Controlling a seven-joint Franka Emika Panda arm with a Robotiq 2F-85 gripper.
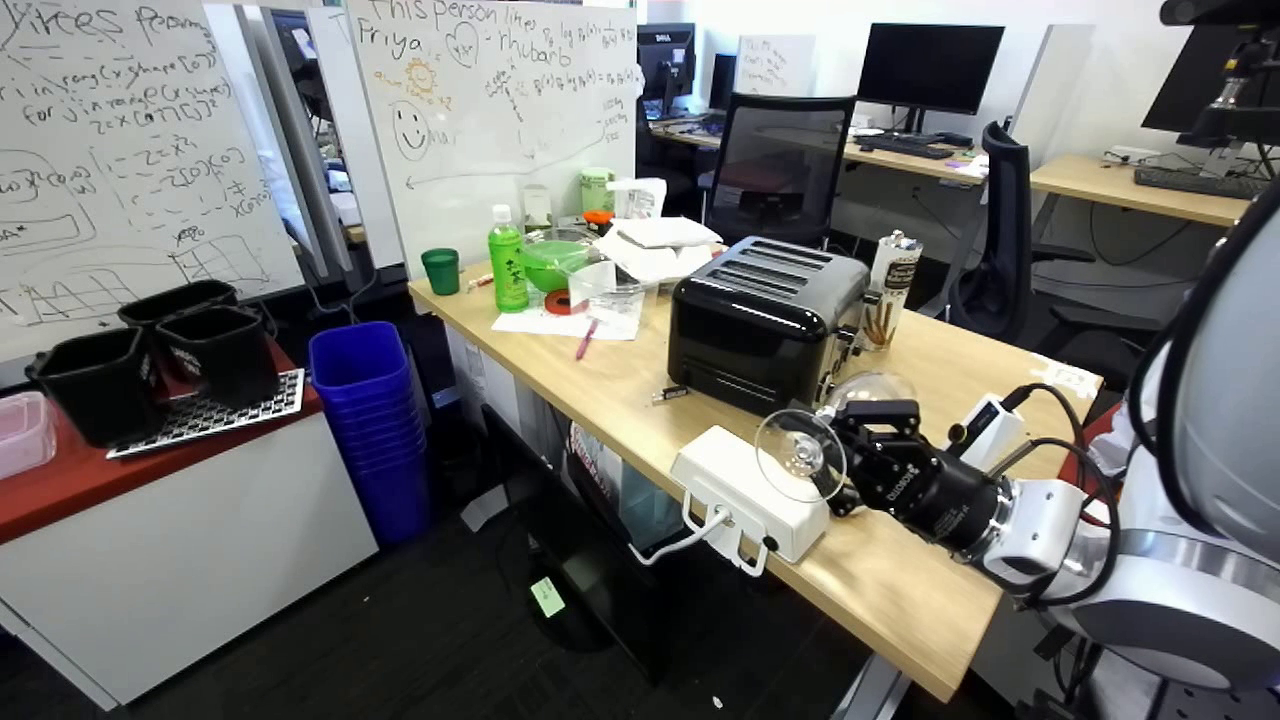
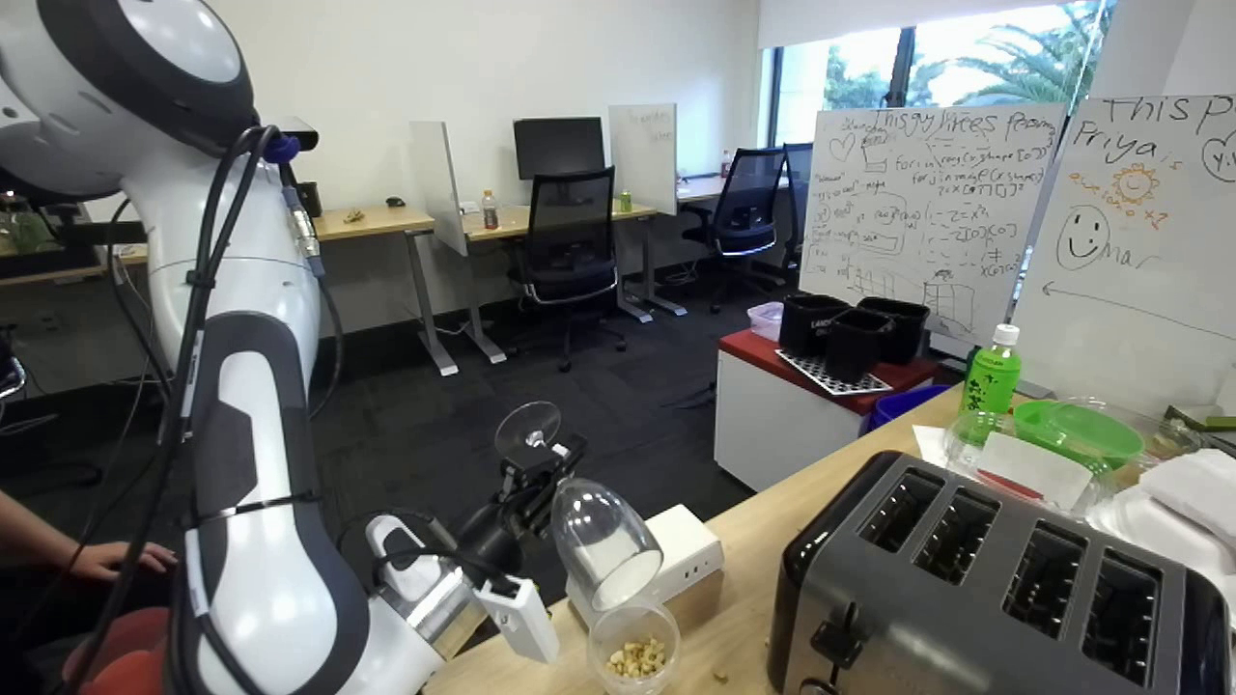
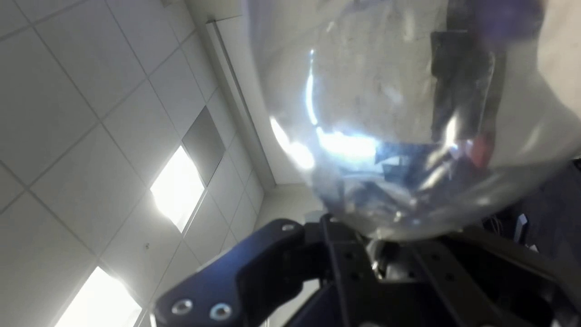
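Observation:
A clear stemmed glass is tipped well over in exterior view 2, its mouth angled down toward a clear cup on the table. Small tan pieces lie in that cup; the glass bowl looks empty. My gripper is shut on the stem, between the bowl and the round foot. In exterior view 1 the foot faces the camera, while the arm partly covers the bowl. The bowl fills the upper right of the wrist view, just beyond the dark fingers.
A white power box sits at the table edge, close below the glass. Beside the cup stands a black toaster. A small crumb lies on the table near the cup. Bare tabletop shows at the near end.

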